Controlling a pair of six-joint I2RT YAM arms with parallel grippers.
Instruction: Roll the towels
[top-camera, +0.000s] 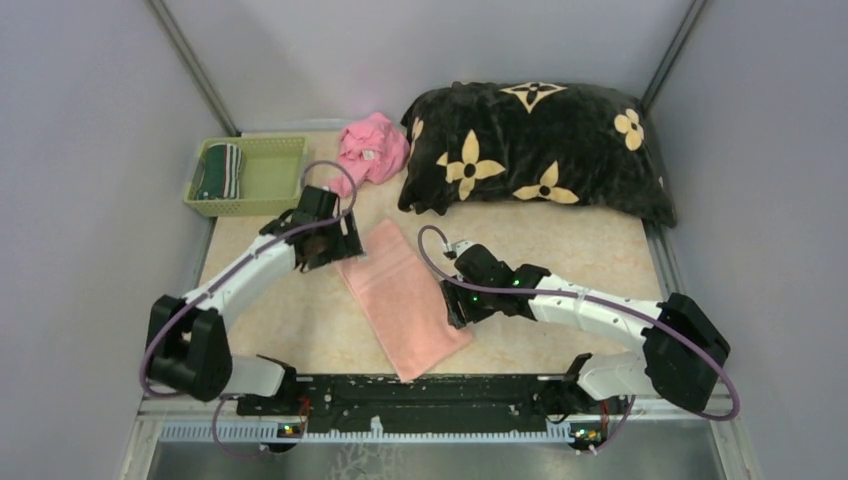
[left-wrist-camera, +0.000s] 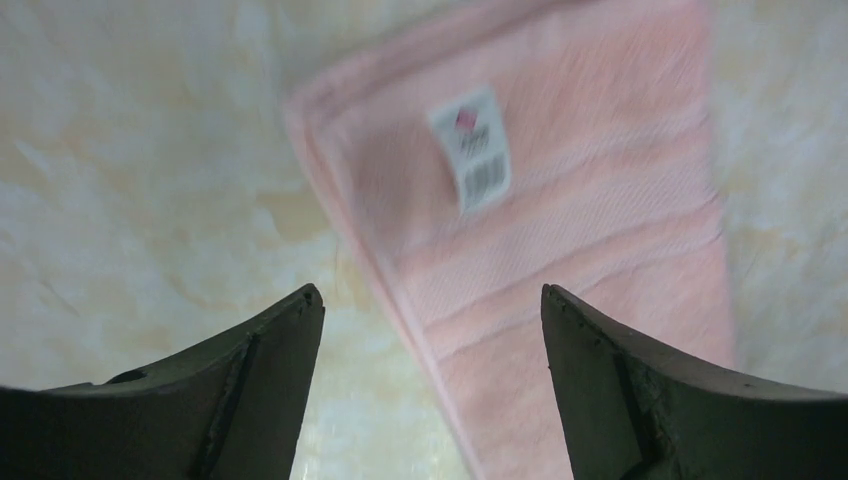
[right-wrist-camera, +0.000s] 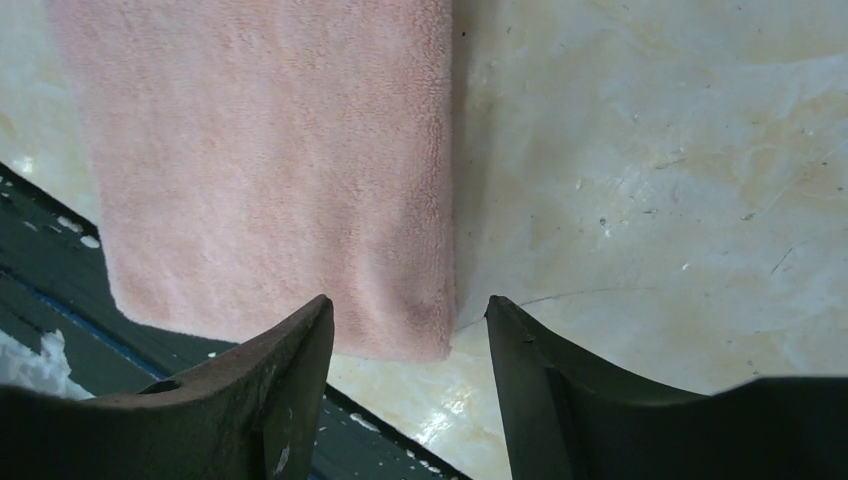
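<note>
A pink towel (top-camera: 395, 300) lies flat and slanted at table centre, its near end reaching the front edge. In the left wrist view its far corner (left-wrist-camera: 600, 120) shows blurred, with a white label on it. My left gripper (top-camera: 335, 240) is open above the far left corner, nothing between its fingers. My right gripper (top-camera: 455, 305) is open beside the towel's right side near the front; in the right wrist view its fingers straddle the near right corner (right-wrist-camera: 410, 320) from above.
A green basket (top-camera: 268, 170) at back left holds a rolled dark striped towel (top-camera: 218, 175). A crumpled pink cloth (top-camera: 370, 145) lies beside it. A large black pillow (top-camera: 520, 140) fills the back right. Bare table shows right and left of the towel.
</note>
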